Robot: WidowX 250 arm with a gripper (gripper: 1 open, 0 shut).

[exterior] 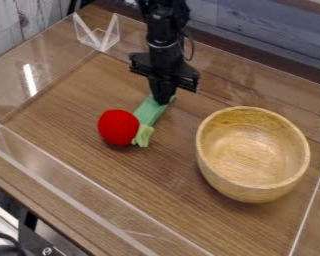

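My gripper [160, 82] is at the upper middle of the camera view, shut, over the upper end of a green elongated object [152, 115]. I cannot tell whether it touches it. A red round object [117, 128] lies at the lower left of the green one.
A large yellow bowl [252, 151] stands on the right of the wooden table. The table's left and lower parts are largely clear. Walls or edges run along the back.
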